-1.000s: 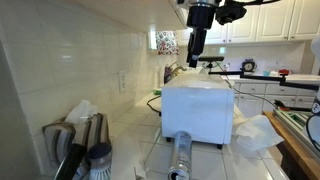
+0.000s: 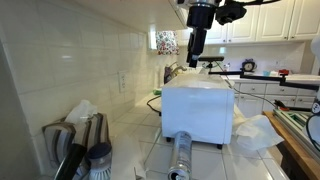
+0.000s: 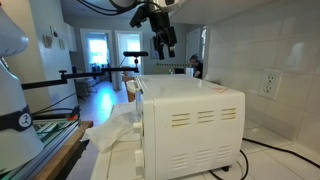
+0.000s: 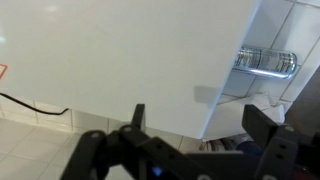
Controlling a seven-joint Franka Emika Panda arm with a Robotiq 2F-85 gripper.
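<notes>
My gripper (image 2: 193, 63) hangs above the white box-shaped appliance (image 2: 197, 113), pointing down and clear of its top. In the second exterior view the gripper (image 3: 164, 52) is likewise over the appliance (image 3: 192, 127), with a gap of air between. The wrist view has the two dark fingers (image 4: 262, 125) spread apart at the lower edge, the fingers open and empty. Below them the smooth white top (image 4: 120, 55) fills much of that view. A silver ribbed cylinder (image 2: 181, 155) lies on the tiled counter in front of the appliance; it also shows as a cylinder (image 4: 265, 61) at right in the wrist view.
Left on the counter are a striped holder (image 2: 78, 135), a dark bottle (image 2: 71, 160) and a round brush (image 2: 100, 160). A crumpled white bag (image 2: 257, 133) lies right of the appliance. An outlet (image 3: 270, 83) and black cord (image 3: 285, 150) are by the tiled wall.
</notes>
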